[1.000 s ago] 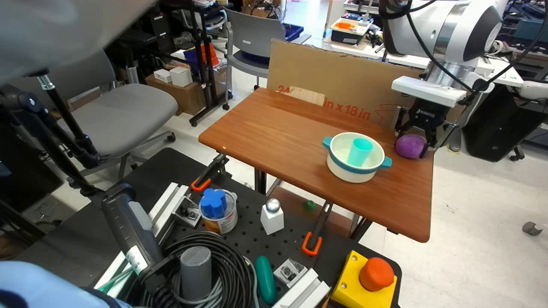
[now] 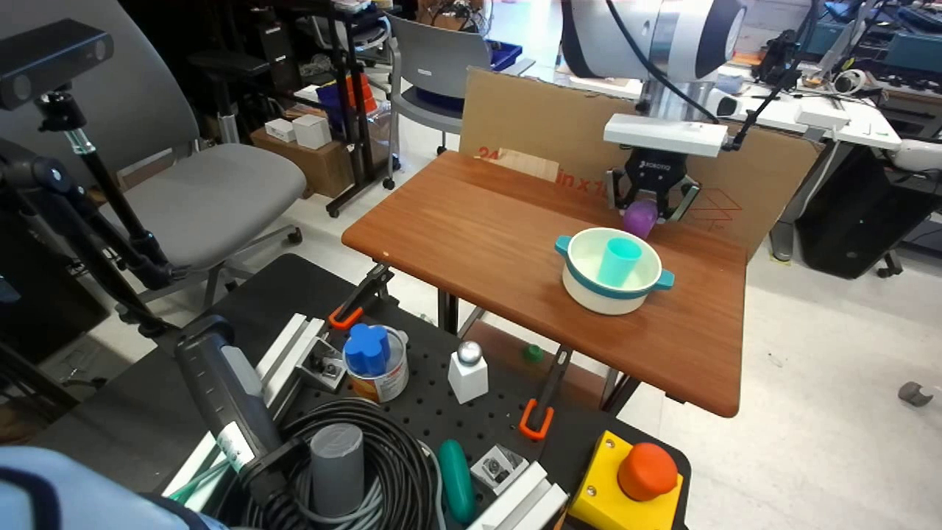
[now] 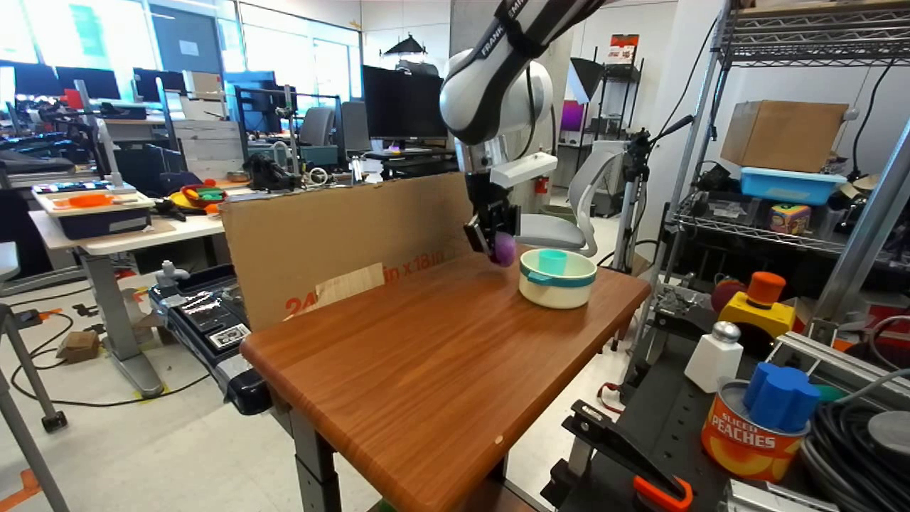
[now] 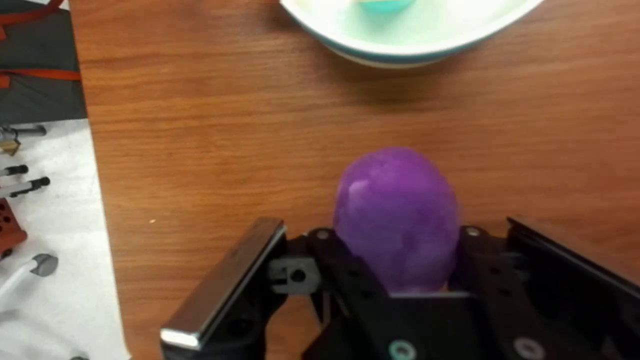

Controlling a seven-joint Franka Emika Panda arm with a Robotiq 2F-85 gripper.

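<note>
A rounded purple object (image 4: 396, 216) is pinched between the two fingers of my gripper (image 2: 649, 210), which is shut on it. In exterior view 1 it hangs just behind the white pot (image 2: 587, 256) with teal handles, clear of its rim. Inside the pot is a turquoise cup (image 2: 619, 260). From exterior view 2, the purple object (image 3: 504, 249) appears left of the pot (image 3: 554, 294). The pot's edge (image 4: 414, 51) and a bit of the cup show at the top of the wrist view, apart from the purple object.
The brown wooden table (image 2: 459, 234) is bare on its left half. A cardboard sheet (image 2: 565, 132) stands along its back edge. Two orange-tipped clamps grip the black bench's edge, one (image 2: 536, 419) near the white block (image 2: 468, 375).
The gripper has moved left in exterior view 1, from right of the pot to behind it, carrying the purple object. The pot and cup have stayed in place.
</note>
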